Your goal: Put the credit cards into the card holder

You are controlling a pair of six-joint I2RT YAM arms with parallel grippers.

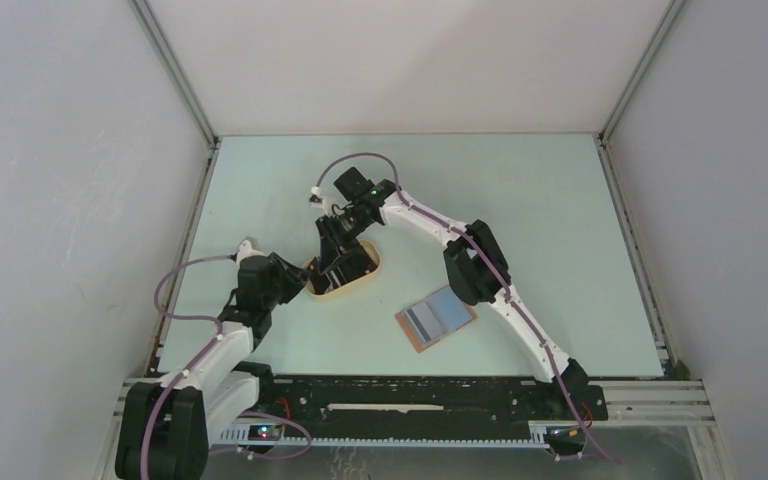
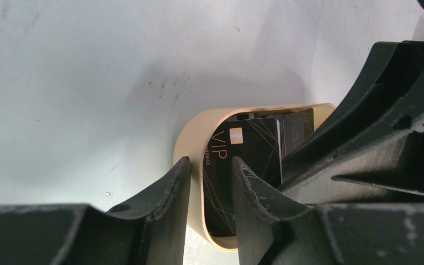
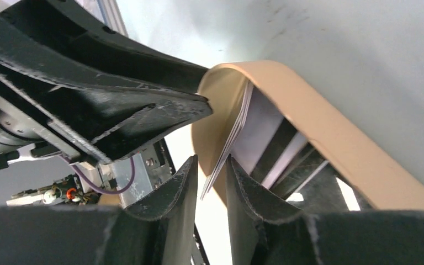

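A beige oval box [image 1: 361,282], which I take to be the card holder, holds black cards inside. In the left wrist view, a black card marked VIP [image 2: 240,149] lies inside its rim. My left gripper is shut on the near end wall of the box, one finger outside and the other inside. Over the box, my right gripper has its fingers parted on either side of several stacked card edges [image 3: 233,132]. These cards lean up against the inner wall, and a gap shows beside them. Their lower ends are partly hidden by the fingers.
A brown flat piece [image 1: 419,345] with grey and light-blue cards or panels [image 1: 450,308] on it lies to the front right. The right side of the table [image 1: 550,230] is otherwise clear. Both arms crowd close together over the box.
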